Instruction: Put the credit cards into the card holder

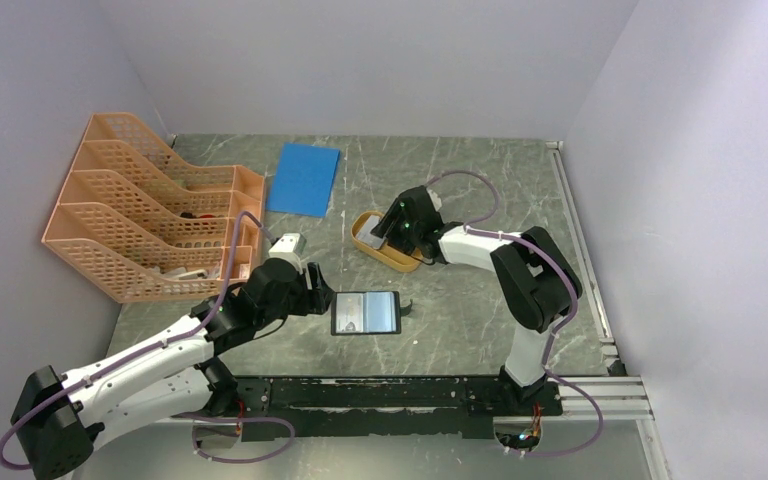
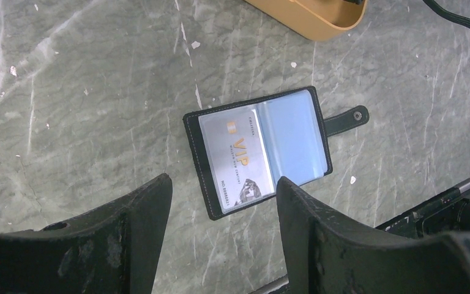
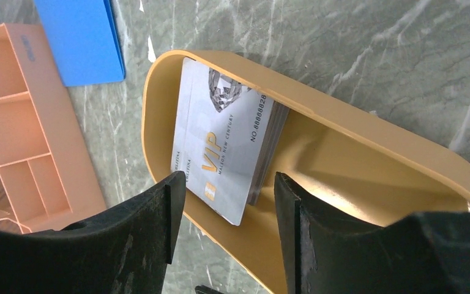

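Note:
The black card holder (image 2: 205,165) lies unfolded on the table, its strap pointing right. A silver VIP card (image 2: 229,159) shows in its left side; the right side holds a pale blue clear sleeve (image 2: 294,138). My left gripper is open above it, nothing between its fingers. In the right wrist view, silver cards (image 3: 220,131) lie overlapped at one end of a tan tray (image 3: 367,138). Over that tray hangs my right gripper, also open, with the cards showing between and beyond its fingertips. No contact with them is visible.
A large orange compartment rack (image 1: 120,285) fills the left of the table, with small items inside. Beside it lies a flat blue sheet (image 1: 303,180). Clear table surrounds the card holder, and the back right is free.

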